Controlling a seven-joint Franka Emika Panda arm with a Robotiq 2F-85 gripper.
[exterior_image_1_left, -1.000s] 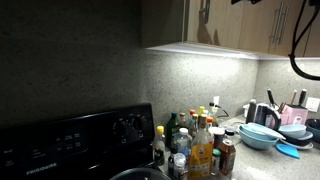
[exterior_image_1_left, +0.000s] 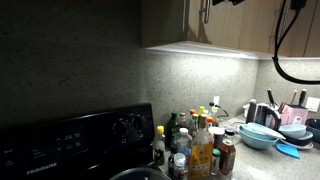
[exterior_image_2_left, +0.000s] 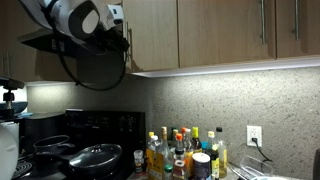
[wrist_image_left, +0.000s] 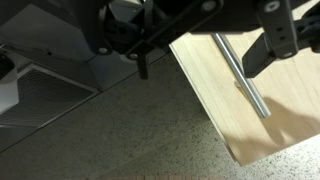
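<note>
A pale wooden cabinet door (wrist_image_left: 225, 105) with a silver bar handle (wrist_image_left: 241, 76) fills the right of the wrist view. My gripper is open, and the bar shows between its spread fingers, closer to the right finger (wrist_image_left: 262, 55). Whether either finger touches the bar I cannot tell. Exterior view 2 has the arm reaching in high from the left, with the gripper (exterior_image_2_left: 122, 38) up against the cabinet front. The door looks closed. In exterior view 1 the handle (exterior_image_1_left: 206, 11) shows at the top edge, while most of the gripper is out of frame.
Below the cabinet, several bottles (exterior_image_1_left: 201, 150) crowd the counter beside the stove (exterior_image_1_left: 75, 145). A lidded pan (exterior_image_2_left: 95, 157) sits on the stove. Blue bowls (exterior_image_1_left: 258, 135) stand farther right. The space between bottles and cabinet is free.
In exterior view 1 the arm's black cable has shifted left over the last second, along with the dark gripper part at the top edge. The cabinet and counter items look unchanged.
</note>
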